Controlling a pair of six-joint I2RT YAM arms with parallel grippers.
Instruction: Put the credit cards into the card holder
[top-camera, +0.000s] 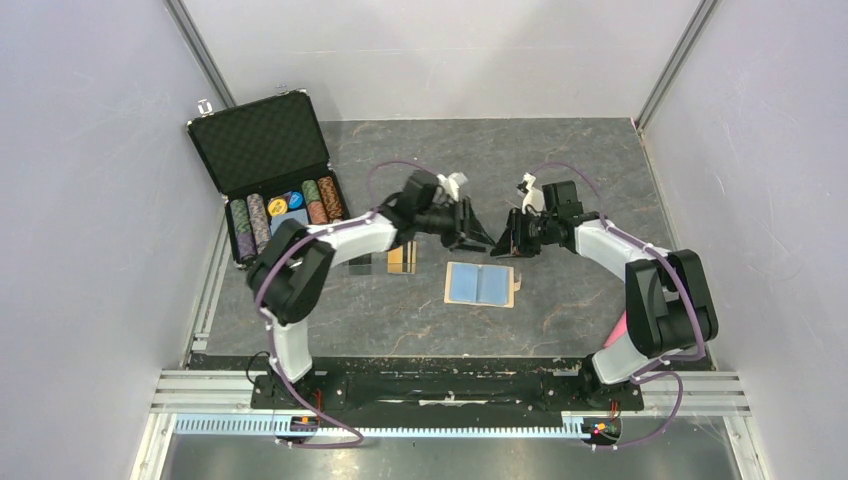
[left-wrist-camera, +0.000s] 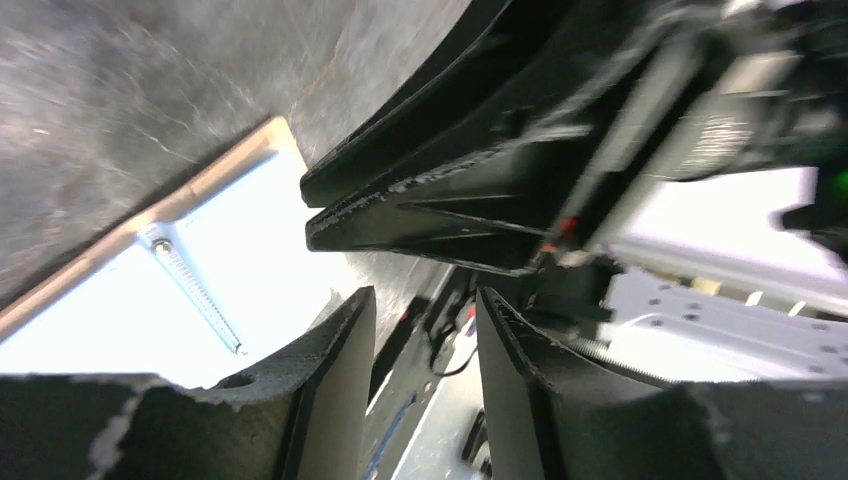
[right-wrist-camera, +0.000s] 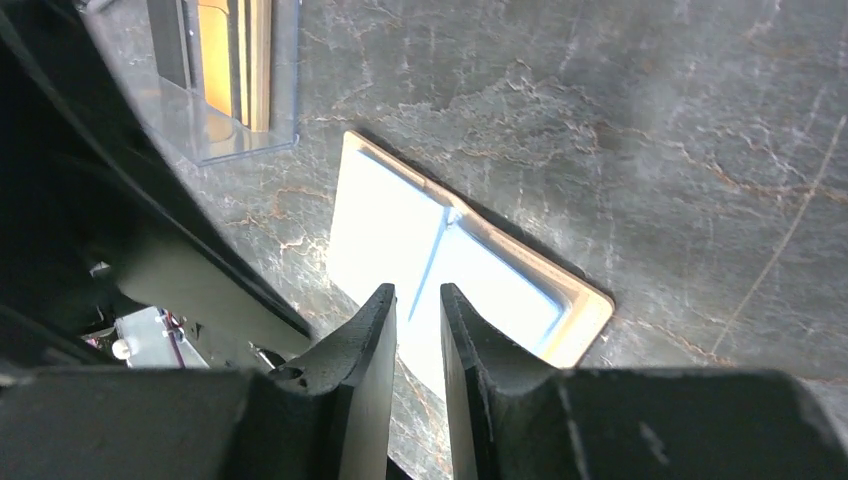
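The card holder with pale blue pockets on a tan backing lies open on the grey table. Left of it, a clear tray holds dark, yellow and tan cards lying flat, partly hidden by my left arm in the top view. My left gripper hangs above and left of the holder's upper edge; its fingertips are slightly apart, nothing seen between them. My right gripper is just above the holder's upper right, fingertips slightly apart, nothing visible between them.
An open case of poker chips stands at the back left. A pink object lies by the right arm's base. The table's back and front stretches are otherwise clear.
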